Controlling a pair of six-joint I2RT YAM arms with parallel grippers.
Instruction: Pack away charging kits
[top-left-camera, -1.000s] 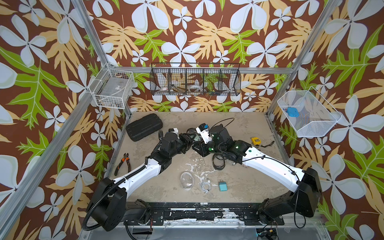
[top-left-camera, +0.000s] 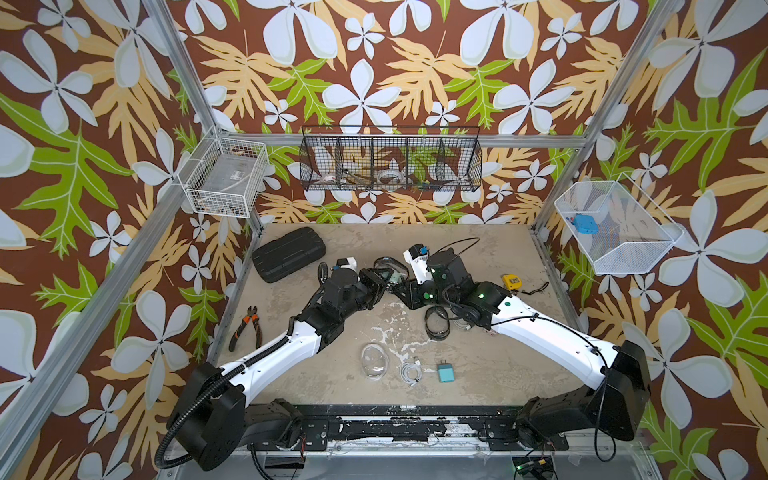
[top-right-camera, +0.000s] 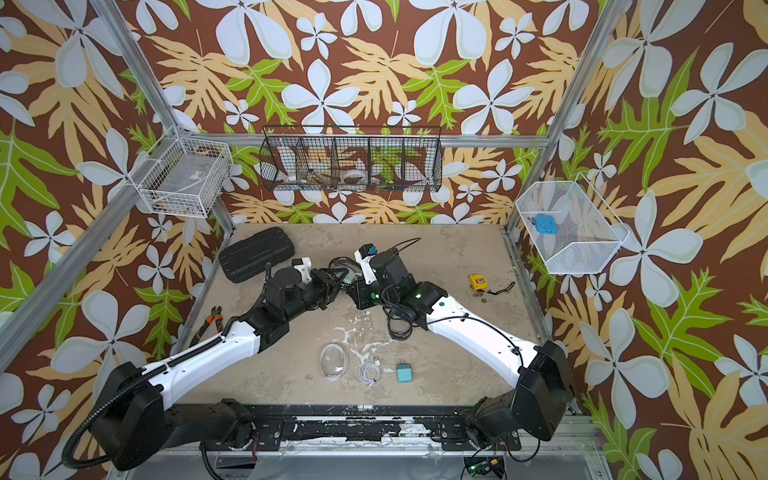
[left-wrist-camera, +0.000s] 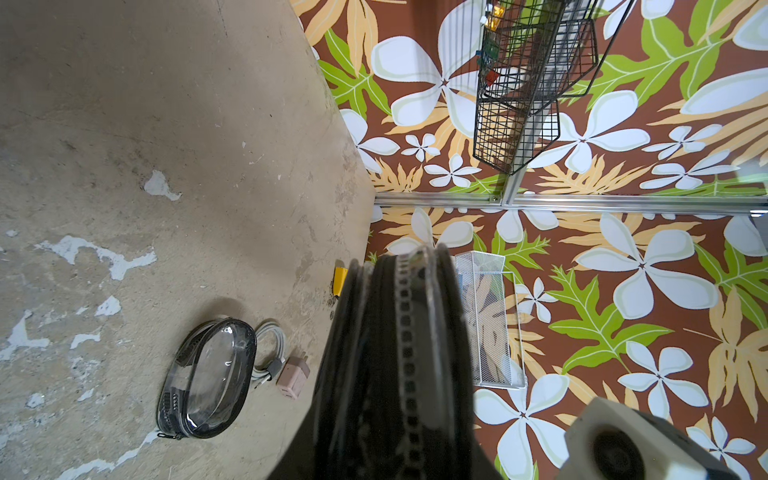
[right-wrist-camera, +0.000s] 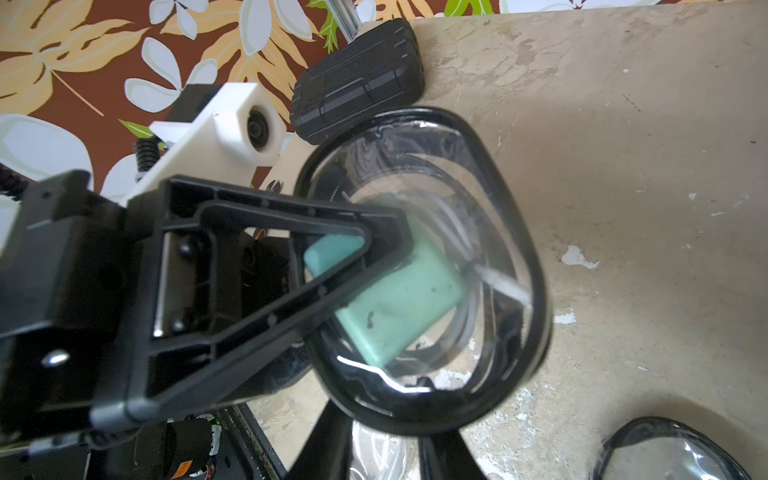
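A clear pouch with black rim (right-wrist-camera: 512, 200), holding a mint charger (right-wrist-camera: 408, 304) and white cable, is held up at the centre by my left gripper (top-left-camera: 376, 280), shut on it. My right gripper (top-left-camera: 404, 284) is at the same pouch; its opening is hard to make out. Another clear pouch (left-wrist-camera: 208, 376) lies on the table beside a white cable (left-wrist-camera: 273, 344) and pink charger (left-wrist-camera: 292, 376). A clear pouch (top-left-camera: 374, 360), coiled cable (top-left-camera: 409, 373) and teal charger (top-left-camera: 445, 372) lie at the front.
A black case (top-left-camera: 288, 253) and pliers (top-left-camera: 240, 328) lie left; a yellow tape measure (top-left-camera: 511, 282) right. Baskets hang at left (top-left-camera: 228, 204), back (top-left-camera: 389, 180) and right (top-left-camera: 628, 256). The front right of the table (top-left-camera: 520, 360) is fairly clear.
Both arms have shifted slightly, with the pouch still held between them at the centre. Objects on the table are unchanged.
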